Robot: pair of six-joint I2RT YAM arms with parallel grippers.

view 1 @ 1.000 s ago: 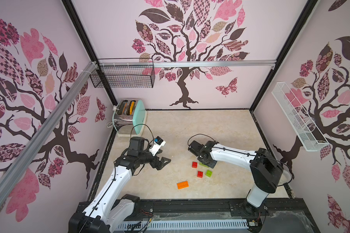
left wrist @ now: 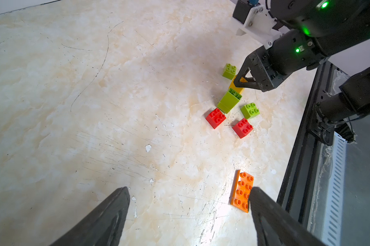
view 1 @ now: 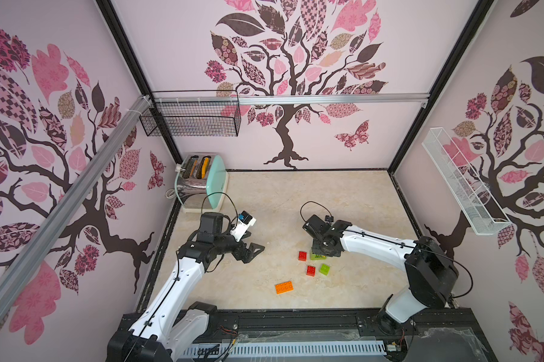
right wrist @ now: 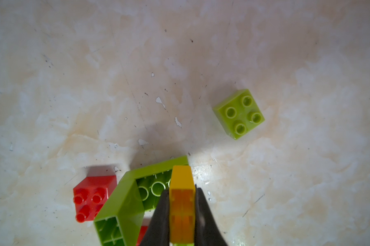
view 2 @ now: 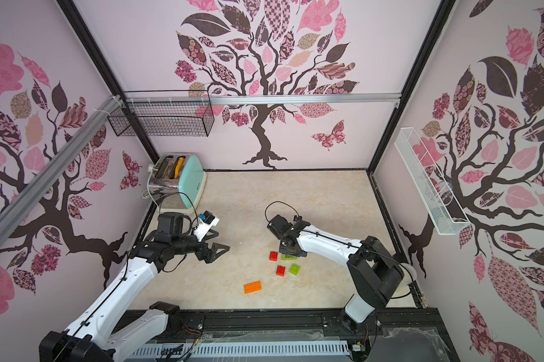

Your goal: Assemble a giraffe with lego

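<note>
A yellow-orange brick (right wrist: 182, 201) is pinched in my right gripper, which is shut on it. Just below and left of that brick in the right wrist view lies a larger green piece (right wrist: 127, 201), its hollow side showing; whether the two touch I cannot tell. A small green brick (right wrist: 240, 114) sits apart, studs up. In the left wrist view, two red bricks (left wrist: 216, 118) (left wrist: 242, 128) and another small green brick (left wrist: 249, 110) lie near the green piece. A flat orange brick (left wrist: 242, 190) rests closer to my left gripper, which is open and empty.
At the back left stands a mint-and-silver appliance (view 1: 202, 181). Wire baskets (view 1: 193, 117) hang above the table on the left and right. The back of the tabletop (view 1: 308, 187) is otherwise clear.
My right gripper has shifted slightly to the right and its arm has risen a little over the green piece. The left arm and the loose bricks are where they were.
</note>
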